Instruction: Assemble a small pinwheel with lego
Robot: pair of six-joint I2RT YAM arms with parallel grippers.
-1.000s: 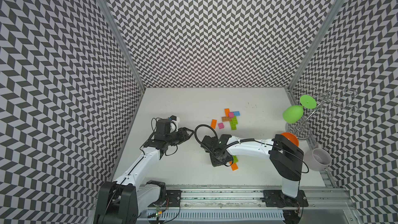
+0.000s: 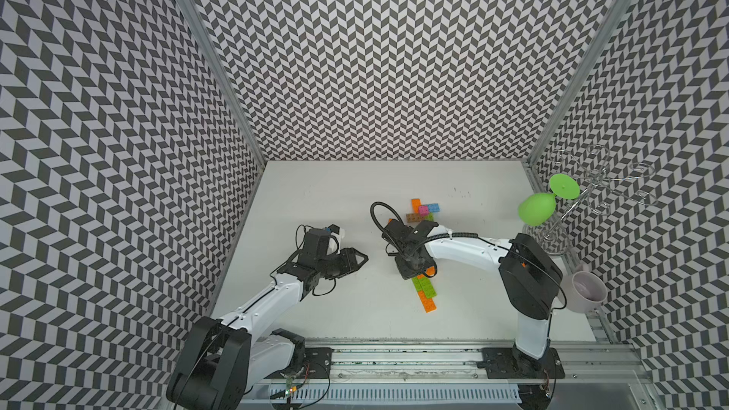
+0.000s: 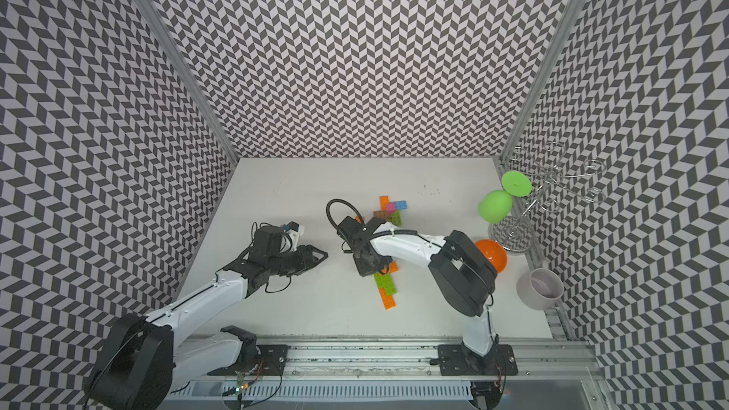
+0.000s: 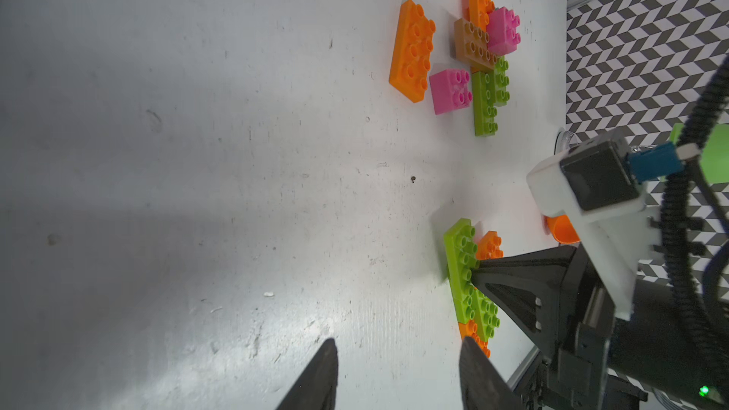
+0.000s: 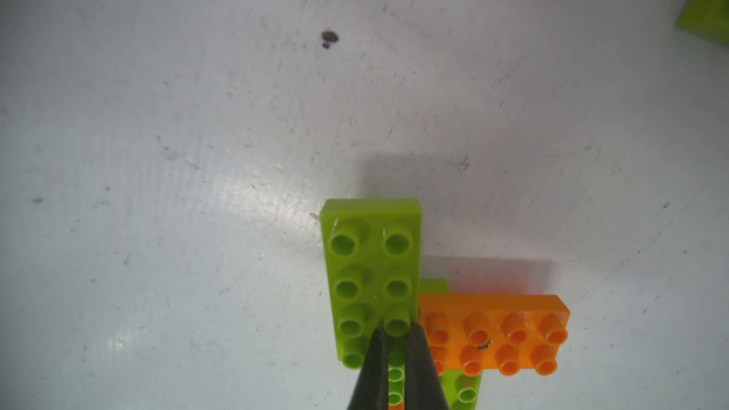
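In the right wrist view, a green brick (image 5: pixel 372 258) sits raised on a low build, with an orange brick (image 5: pixel 493 330) beside it. A lower green piece (image 5: pixel 467 387) shows under the orange one. My right gripper is shut, its fingertips over the studs near the raised brick's near end; nothing shows clearly pinched between them. From the left wrist view, the same green brick (image 4: pixel 458 269) rises above the lower green (image 4: pixel 484 315) and orange parts. My left gripper is open and empty over bare table, left of the build.
Farther back lie a loose orange brick (image 4: pixel 410 51), a loose pink brick (image 4: pixel 450 91) and a cluster with a brown brick (image 4: pixel 474 45), green, pink, orange and blue (image 2: pixel 433 208) pieces. At the right stand a mug (image 2: pixel 586 290) and a wire rack (image 2: pixel 554 239). Left of the table is clear.
My right gripper has moved toward the back of the table over the build, uncovering more of its near end; its arm now hides the loose pink brick. The left gripper has shifted right.
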